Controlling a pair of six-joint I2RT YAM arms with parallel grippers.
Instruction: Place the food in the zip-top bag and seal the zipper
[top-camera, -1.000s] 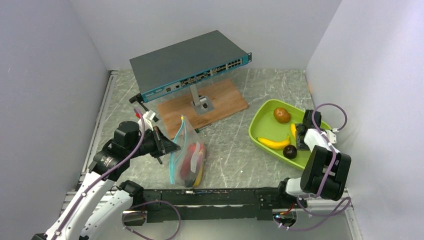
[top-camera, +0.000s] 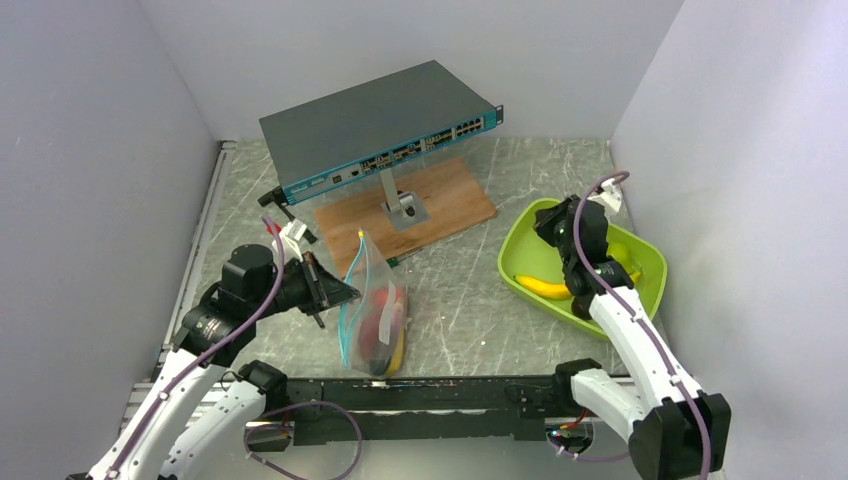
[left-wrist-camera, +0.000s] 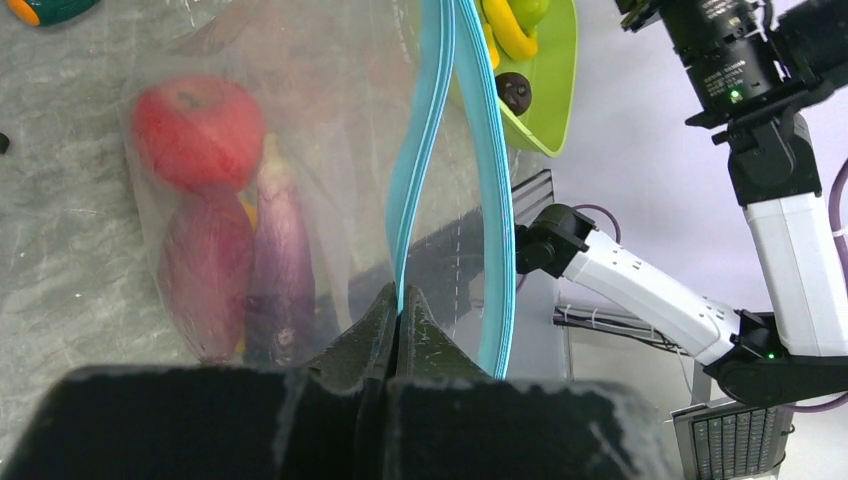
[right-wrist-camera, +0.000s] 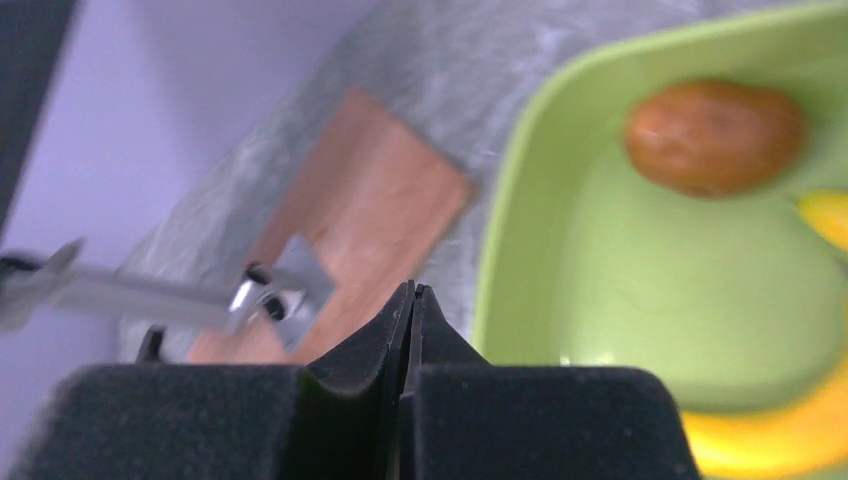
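Note:
My left gripper is shut on the edge of the clear zip top bag (top-camera: 372, 325), just by its blue zipper (left-wrist-camera: 492, 190). Inside the bag are a red round fruit (left-wrist-camera: 198, 130), a purple-red oval item (left-wrist-camera: 207, 270) and a purple eggplant (left-wrist-camera: 282, 255). Over the left side of the green basket (top-camera: 512, 285), my right gripper is shut with nothing between its fingers. A yellow banana (right-wrist-camera: 780, 435) lies in the basket, outside those fingers. Other yellow pieces (top-camera: 637, 278) show behind the right arm.
The basket also holds a brown round fruit (right-wrist-camera: 715, 138), a dark round fruit (left-wrist-camera: 514, 92) and a green one (top-camera: 620, 252). A wooden base (top-camera: 455, 200) carries a dark switch box (top-camera: 385, 120) at the back. Bare grey table (top-camera: 470, 310) separates bag and basket.
My right gripper has swung left over the basket; it now hides the brown fruit in the top view. The left gripper is almost still.

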